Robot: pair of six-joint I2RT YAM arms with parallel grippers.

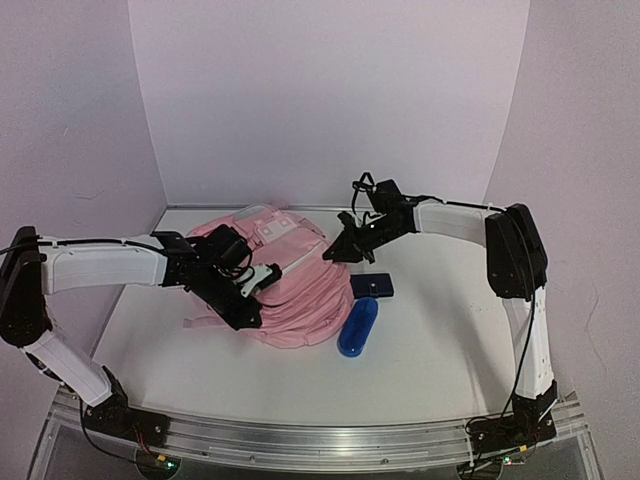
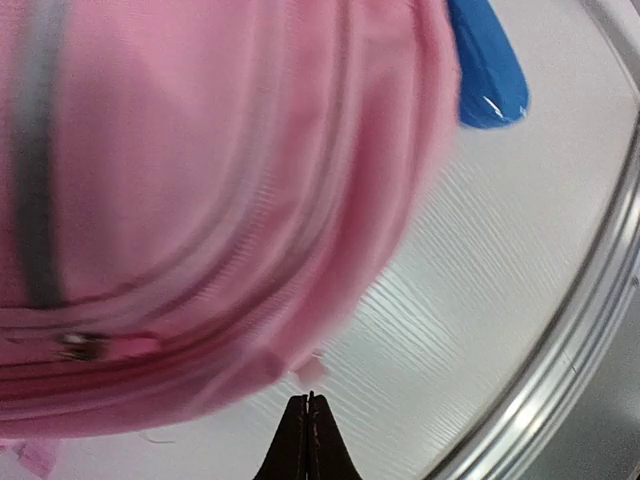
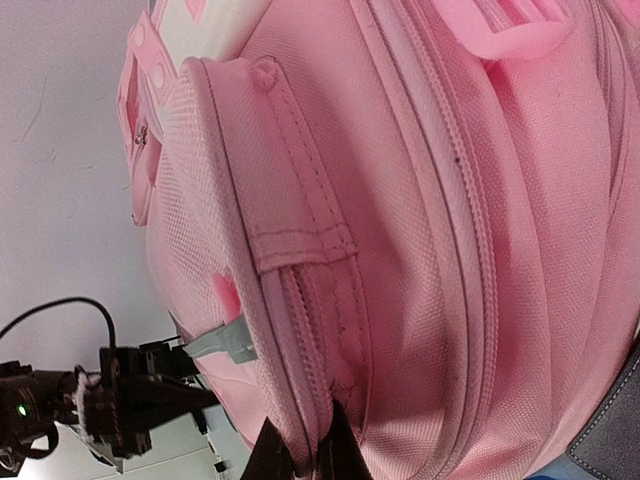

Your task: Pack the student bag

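A pink bag [image 1: 308, 305] lies on the white table, its fabric folded and creased. Its upper edge, with a zipper [image 3: 470, 210], is pinched by my right gripper, which is shut on the cloth. Over the bag's front left part hangs my left gripper [image 1: 246, 322]; in the left wrist view its fingertips meet with nothing showing between them, just in front of the blurred pink fabric [image 2: 200, 150]. Beside the bag's right side lies a blue elongated case [image 1: 357, 326]. A dark flat notebook or wallet [image 1: 372, 286] rests just behind that case.
Bare white table [image 1: 430, 340] stretches to the right and along the front. A metal rail [image 1: 310, 435] borders the front edge. Walls close off the back and both sides. The left arm [image 1: 110, 265] reaches across the left part of the table.
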